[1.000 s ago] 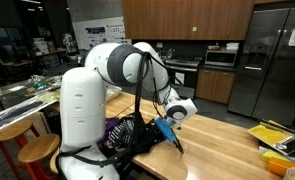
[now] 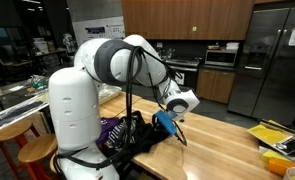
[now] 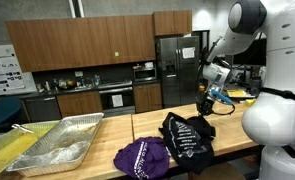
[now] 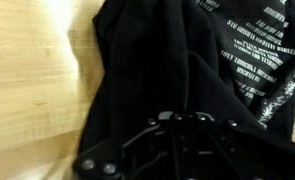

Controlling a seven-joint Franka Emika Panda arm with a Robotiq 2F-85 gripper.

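Note:
A black garment with white lettering (image 4: 252,50) fills much of the wrist view, and its ridge-like fold runs to my gripper. The dark fingers are shut at that fold, with the thin cloth seemingly pinched between them, though black on black hides the exact contact. In exterior view 2 the black garment (image 3: 182,140) lies bunched on the wooden table, and its far-right part rises toward the gripper (image 3: 200,117). From exterior view 1, the gripper (image 2: 175,140) is partly hidden by the arm's blue-marked wrist, above the garment (image 2: 137,135).
A purple cloth (image 3: 142,160) lies beside the garment. A silver foil tray (image 3: 62,145) and yellow items (image 3: 12,150) occupy the table's other end. Yellow packages (image 2: 275,136) sit at the far right in exterior view 1. Bare tabletop (image 2: 212,145) lies right of the gripper.
The gripper and the arm's wrist are slightly higher than a second ago. Near the gripper, the black garment appears a little higher.

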